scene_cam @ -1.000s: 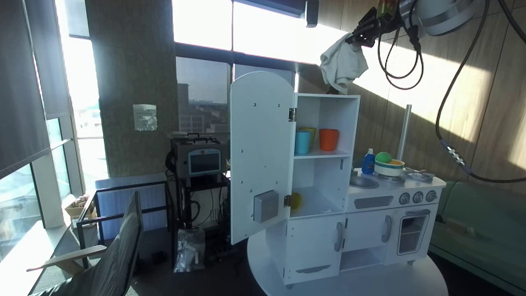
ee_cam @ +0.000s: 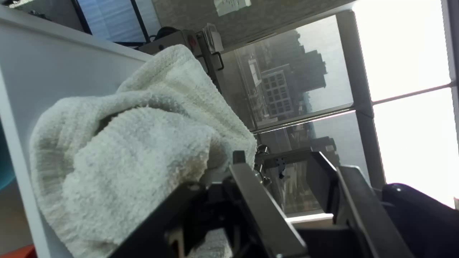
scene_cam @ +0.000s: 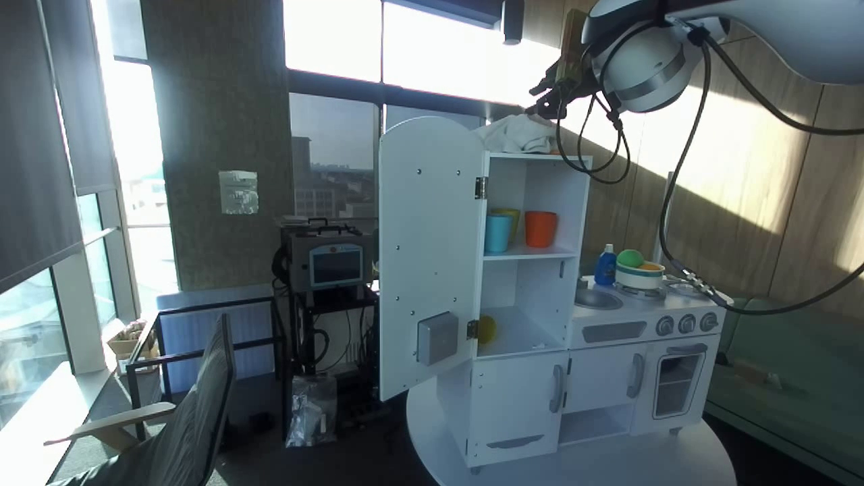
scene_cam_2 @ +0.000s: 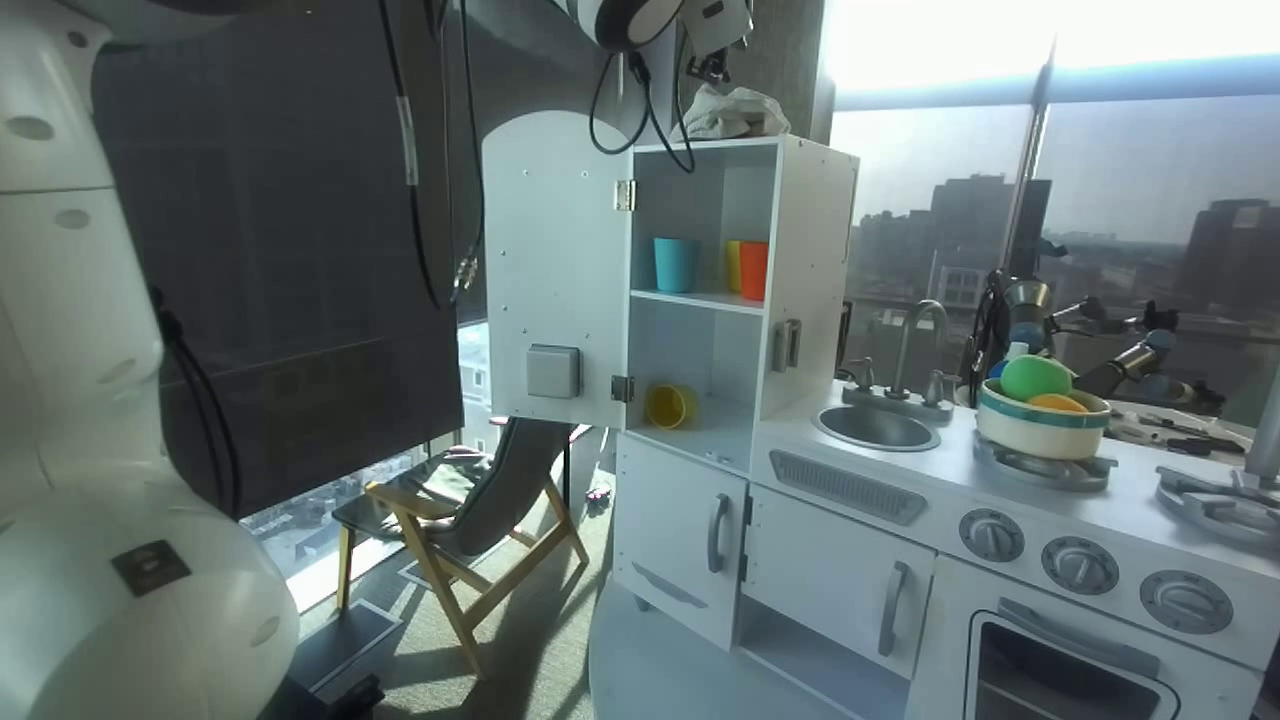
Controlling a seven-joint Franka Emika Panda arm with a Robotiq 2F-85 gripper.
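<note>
A white towel (scene_cam: 519, 133) lies crumpled on top of the toy fridge, its folds filling the left of the wrist view. Just above the towel, my gripper (scene_cam: 534, 98) stands with its fingers apart. In the wrist view nothing shows in the gap of the gripper, and the towel (ee_cam: 142, 159) is to the left of the fingers. Whether the lower finger still touches the cloth, I cannot tell. Exterior view 2 has the gripper (scene_cam_2: 710, 70) small at the top, over the towel (scene_cam_2: 734, 114).
The fridge door (scene_cam: 431, 251) is swung wide. Inside stand a blue cup (scene_cam_2: 675, 264), an orange cup (scene_cam: 540, 229) and a yellow one behind; another yellow cup (scene_cam_2: 669, 406) lies on the lower shelf. A pot (scene_cam_2: 1044, 420) sits on the stove. Some bare fridge top (ee_cam: 73, 64) shows beside the towel.
A second ago the towel hung from my gripper above the fridge's right side. Now it rests on the fridge top, and the gripper has moved left and down, its fingers apart.
</note>
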